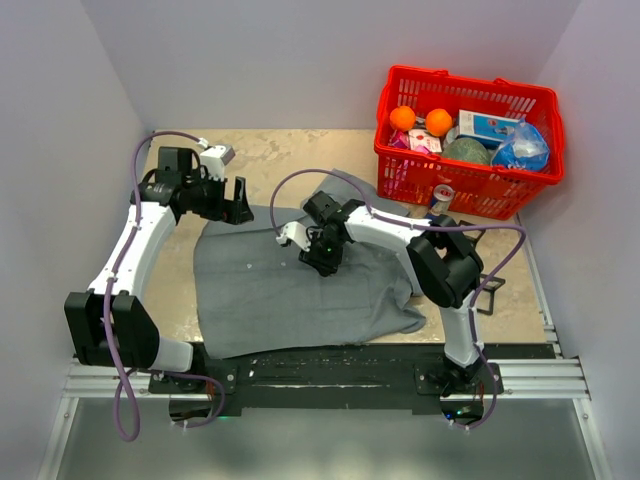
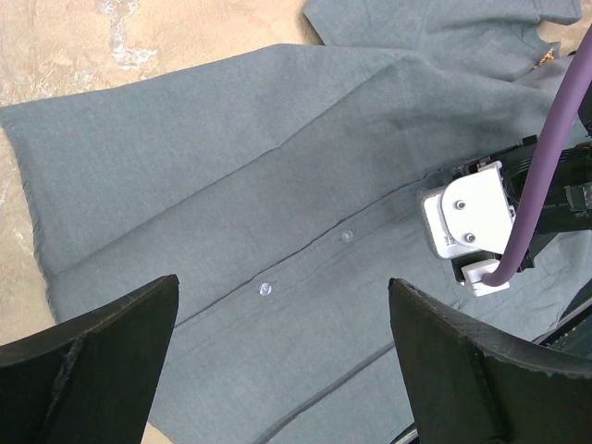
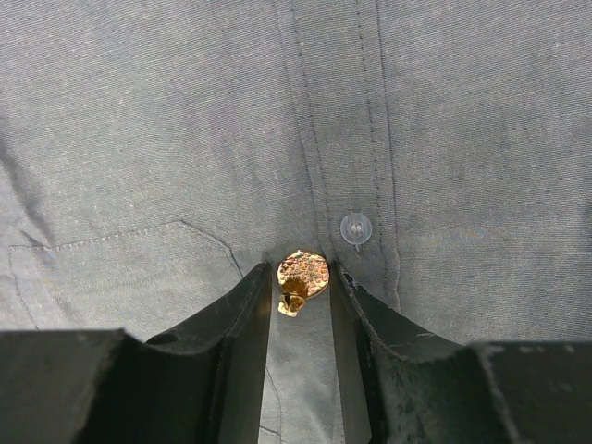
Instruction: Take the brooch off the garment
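Observation:
In the right wrist view a small gold brooch (image 3: pixel 303 274) lies on the grey garment (image 3: pixel 157 111), beside the button strip and just below a clear button (image 3: pixel 355 228). My right gripper is open, its narrow fingertips on either side of the brooch, very close to it. The garment (image 1: pixel 270 290) is spread over the table in the top view; there the right gripper (image 1: pixel 322 268) is over its middle and hides the brooch. My left gripper (image 1: pixel 240 202) hovers at the garment's upper left edge, open, with cloth and some bare table showing beneath its wide fingers (image 2: pixel 102 370).
A red basket (image 1: pixel 470 185) with oranges and packages stands at the back right. A can (image 1: pixel 440 200) stands before it, and dark-framed items (image 1: pixel 490 292) lie at the right. Bare table (image 1: pixel 270 160) shows at the back left.

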